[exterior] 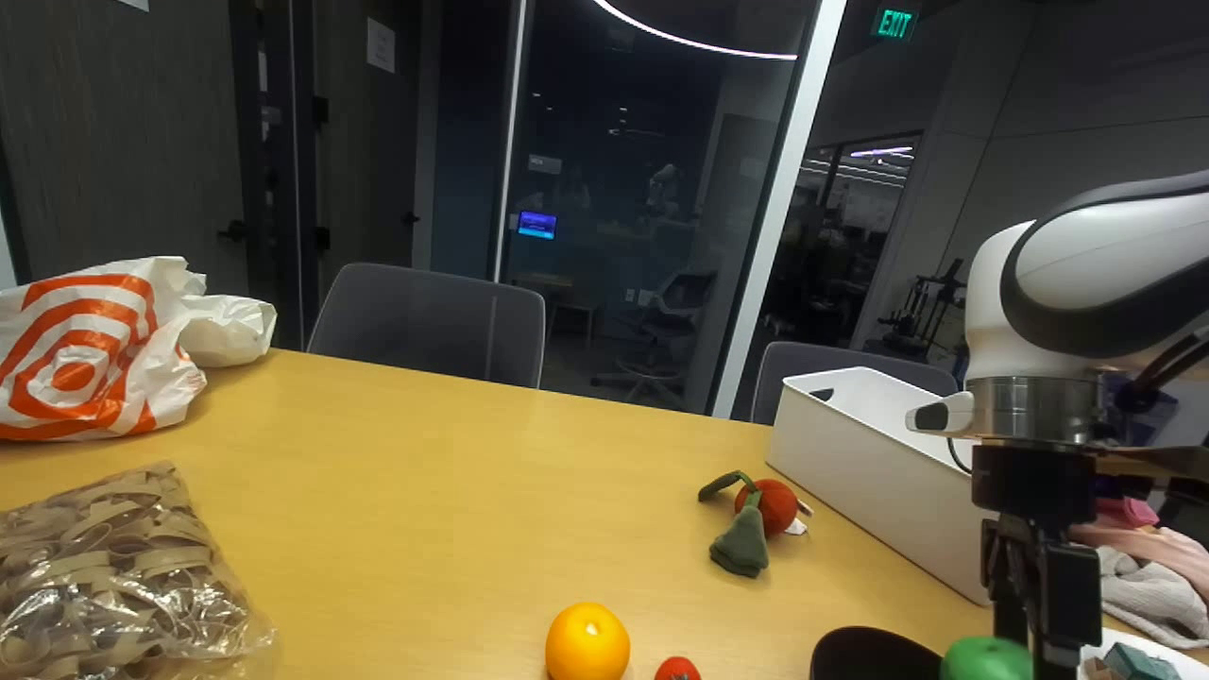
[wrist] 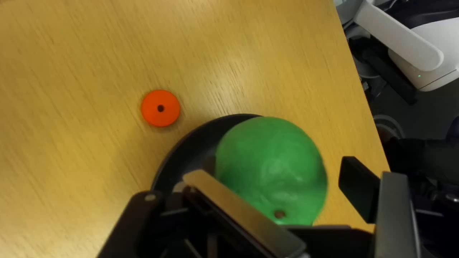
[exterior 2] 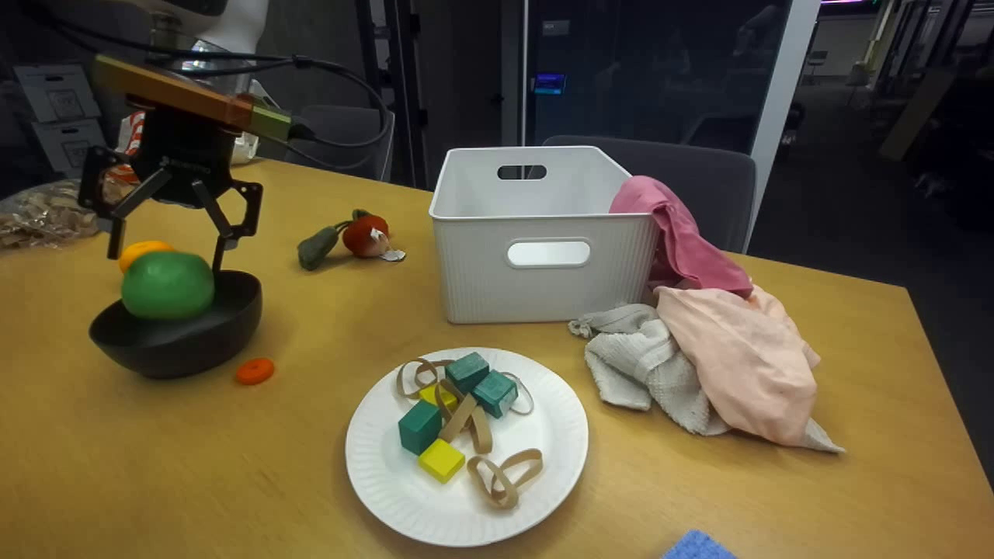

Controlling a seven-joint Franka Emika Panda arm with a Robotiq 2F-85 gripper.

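A round green object (exterior 2: 168, 285) is dropping into a black bowl (exterior 2: 177, 345), just let go. My gripper (exterior 2: 168, 253) is over the bowl with its fingers apart. In the wrist view, one finger (wrist: 245, 213) is close by the green object (wrist: 271, 167), while a clear gap separates the other finger (wrist: 398, 215) from it. From exterior view 1, the gripper (exterior: 1037, 635) hides part of the green object (exterior: 986, 659), and the bowl (exterior: 867, 655) is cut off by the lower edge.
An orange disc (exterior 2: 254, 371) lies beside the bowl. A white plate (exterior 2: 373, 484) carries blocks and rubber bands. Beyond it stands a white bin (exterior 2: 545, 289) with cloths (exterior 2: 736, 345) at its right. An orange fruit (exterior: 587, 642) and a soft red-and-green bundle (exterior: 742, 542) are on the table.
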